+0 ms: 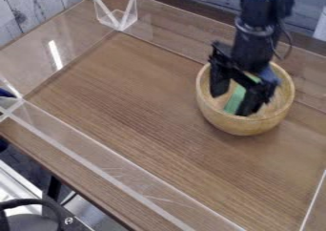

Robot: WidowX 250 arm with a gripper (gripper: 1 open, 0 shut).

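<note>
My gripper (242, 74) is a dark, blurred shape over a round wooden bowl (249, 120) at the right of the table, with its fingers reaching down into the bowl. A green object (237, 100) lies inside the bowl, partly covered by the fingers. The gripper looks open; whether the fingers touch the green object cannot be told. A small blue shape shows at the bowl's right side, partly hidden.
The wooden table (102, 101) is mostly clear in the middle and left. A clear plastic object (117, 13) stands at the back left. A dark round object (29, 219) is at the front left corner.
</note>
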